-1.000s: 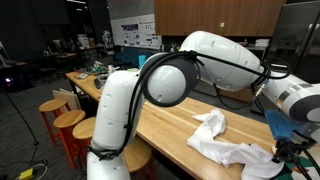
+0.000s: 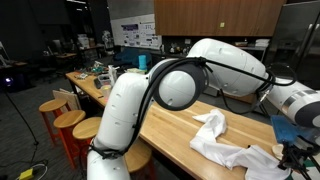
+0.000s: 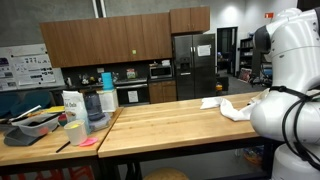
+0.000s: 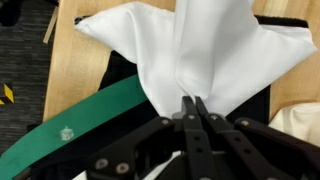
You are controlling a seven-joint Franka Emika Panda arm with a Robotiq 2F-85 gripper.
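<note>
A white cloth [image 4: 150, 50] lies crumpled in the wrist view, its folds running towards my gripper. The fingers are shut, their tips against the cloth; whether a thin fold is pinched between them cannot be made out. In exterior view 1 the gripper [image 2: 290, 158] is low at the table's right end, over the near part of the white cloth [image 2: 262, 160]. Another stretch of white fabric [image 2: 211, 128] lies farther left on the wooden table [image 2: 170, 125]. A black thing [image 4: 120, 68] and a green strip [image 4: 85, 122] lie under the cloth.
A pale cloth-like item [image 4: 300, 122] shows at the wrist view's right edge. Stools [image 2: 70, 119] stand along the table's left side. The middle of the table is bare, and containers [image 3: 75, 132] stand at its far left end in exterior view 2.
My gripper has shifted slightly in exterior view 1, and the cloth near it has changed shape, with its near end lower. The fabric farther left looks unmoved.
</note>
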